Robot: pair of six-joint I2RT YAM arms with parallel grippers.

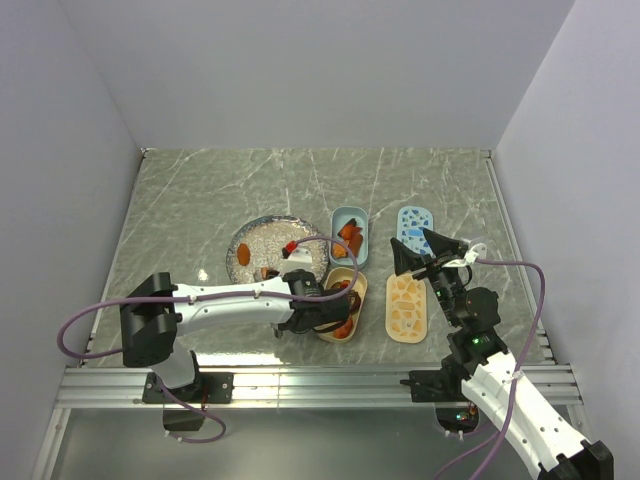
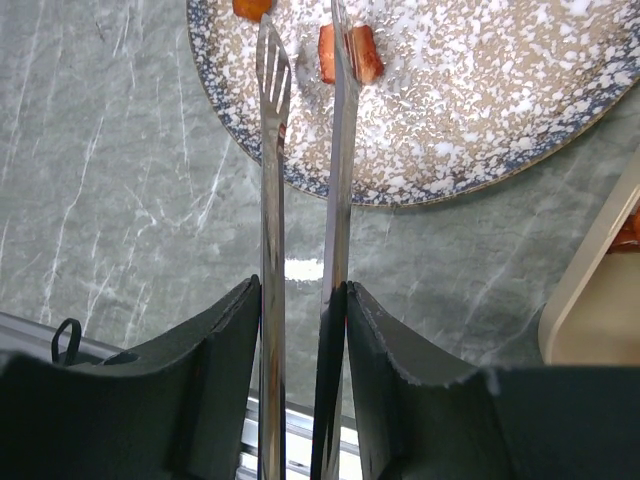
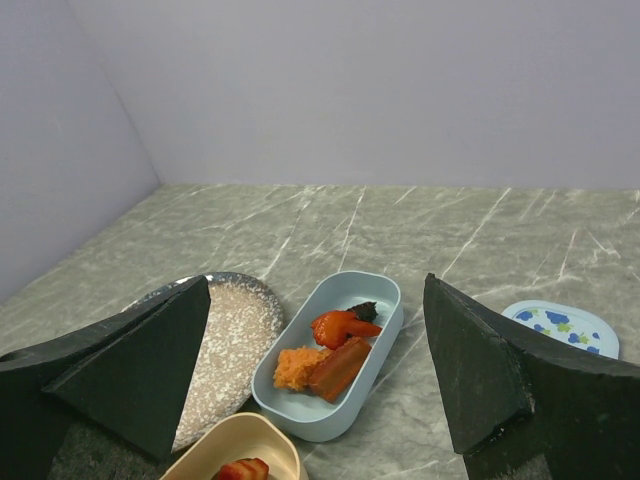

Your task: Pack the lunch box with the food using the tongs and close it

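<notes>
My left gripper is shut on a pair of metal tongs [image 2: 336, 190], whose tips reach over the speckled plate [image 2: 470, 120] beside a reddish food piece [image 2: 368, 58]; whether they grip it is unclear. An orange piece [image 2: 251, 6] lies further back. In the top view the left wrist covers part of the yellow lunch box [image 1: 357, 280] with food in it. A blue box [image 3: 325, 414] holds several food pieces [image 3: 338, 368]. My right gripper stands open above the right side of the table, nothing visible between its fingers.
A blue lid [image 1: 414, 215] and a yellow lid [image 1: 406, 320] lie right of the boxes. The back of the table and its left side are clear. The front rail [image 1: 300, 375] runs along the near edge.
</notes>
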